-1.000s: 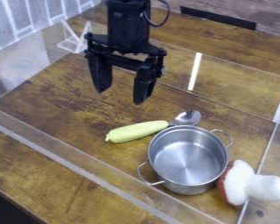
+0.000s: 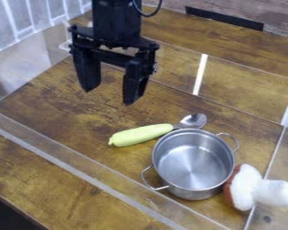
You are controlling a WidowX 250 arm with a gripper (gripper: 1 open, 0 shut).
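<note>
My black gripper (image 2: 111,81) hangs over the upper middle of the wooden surface, its two fingers apart with nothing between them. Below it and a little to the right lies a pale yellow-green corn-like object (image 2: 139,135), lying diagonally. A metal pot (image 2: 190,165) with two handles stands to the right of that, and a spoon (image 2: 193,120) lies just behind the pot.
A white and red soft-looking object (image 2: 265,192) lies at the lower right, beside the pot. A brick-patterned wall (image 2: 21,18) runs along the back left. The left and back of the wooden surface (image 2: 57,135) are clear.
My gripper has shifted slightly to the left since about a second ago. The objects on the surface have not moved.
</note>
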